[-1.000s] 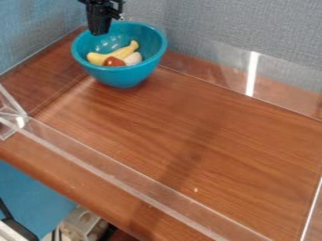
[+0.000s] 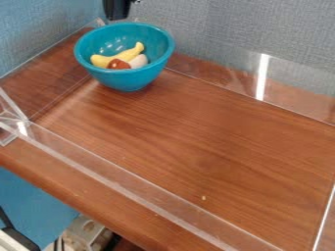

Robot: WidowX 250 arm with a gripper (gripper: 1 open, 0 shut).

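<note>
A teal bowl [image 2: 124, 75] sits at the back left of the wooden surface, holding a yellow banana-like piece [image 2: 129, 52], a red round item [image 2: 118, 65] and a pale oval item [image 2: 136, 62]. The black gripper [image 2: 116, 10] is above the bowl at the top edge of the view, mostly cut off; no object shows below it.
The wooden surface [image 2: 210, 157] is clear to the right and front of the bowl. Clear plastic edging [image 2: 157, 201] runs along the front and sides. Grey-blue padded walls [image 2: 262, 39] stand behind and at left.
The gripper has risen away from the bowl toward the top edge and slightly right. The bowl and its contents look unchanged.
</note>
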